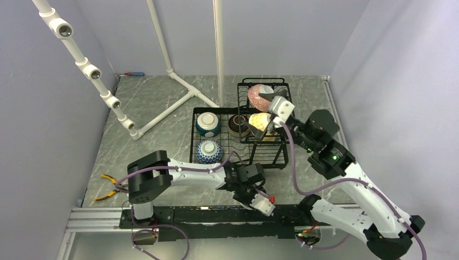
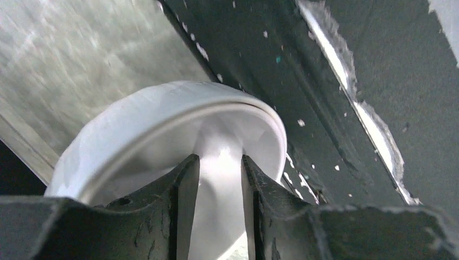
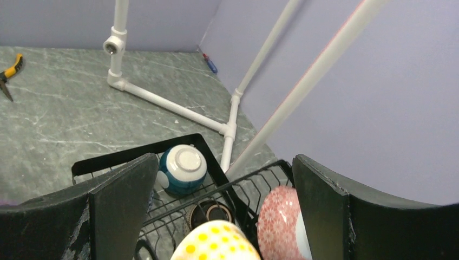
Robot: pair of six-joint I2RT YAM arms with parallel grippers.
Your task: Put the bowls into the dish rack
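In the left wrist view a white bowl [image 2: 130, 114] surrounds the fingertips of my left gripper, which stand part open with a gap between them. My right gripper is open over the dish rack [image 1: 191, 135]. Below it a yellow-dotted bowl [image 3: 211, 244] and a pink bowl [image 3: 279, 222] sit in the upper rack. A teal bowl [image 1: 208, 129], a brown bowl [image 1: 236, 130] and a blue patterned bowl [image 1: 209, 156] rest in the lower rack.
Pliers [image 1: 103, 197] lie at the front left, a screwdriver [image 1: 134, 73] at the back left. White pipes [image 1: 162, 116] run behind the rack. Bare table lies left of it.
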